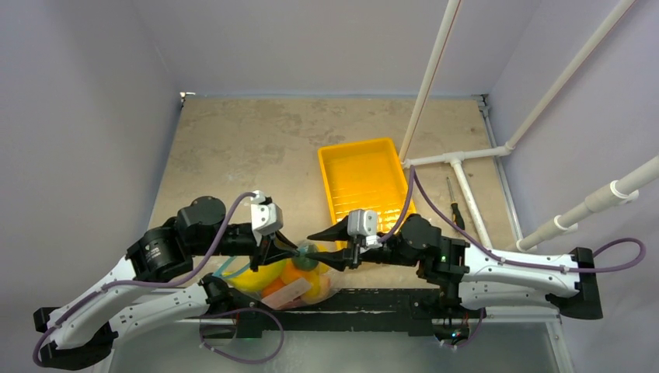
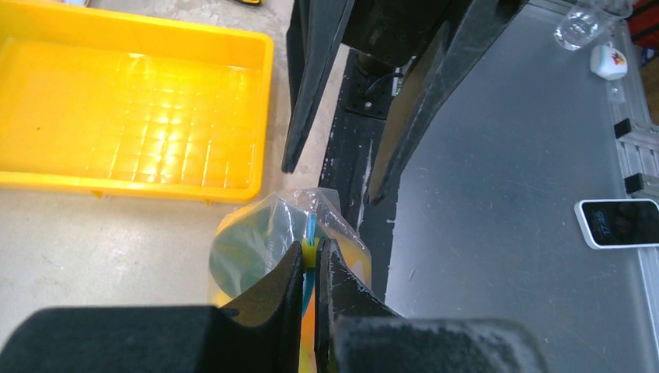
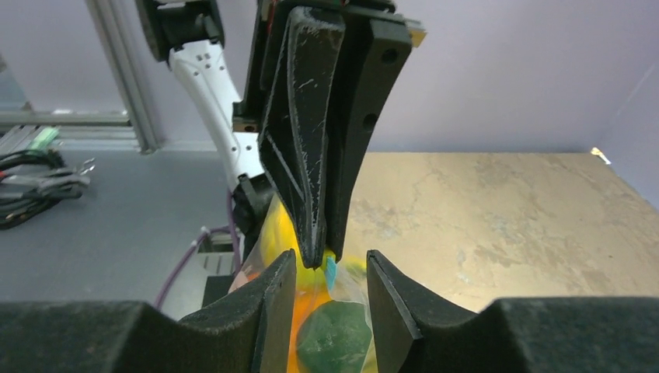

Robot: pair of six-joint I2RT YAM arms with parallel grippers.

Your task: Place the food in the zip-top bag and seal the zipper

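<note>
The clear zip top bag (image 1: 299, 287) hangs at the front of the table, filled with toy food: a yellow piece (image 1: 260, 277), orange pieces and a dark green one (image 1: 305, 256). Its zipper is a blue strip (image 2: 312, 225) with a small yellow-green slider (image 2: 309, 252). My left gripper is shut on the zipper at that slider; in the right wrist view its fingertips (image 3: 315, 252) stand over the strip. Just to the right, my right gripper (image 1: 311, 247) stands open just short of the zipper's end, with space between its fingers and the bag.
Behind the right gripper lies an empty yellow tray (image 1: 361, 175). A screwdriver (image 1: 457, 214) and white pipes (image 1: 470, 198) are farther right. The table's back left is bare. A black bar (image 1: 365, 301) runs along the front edge.
</note>
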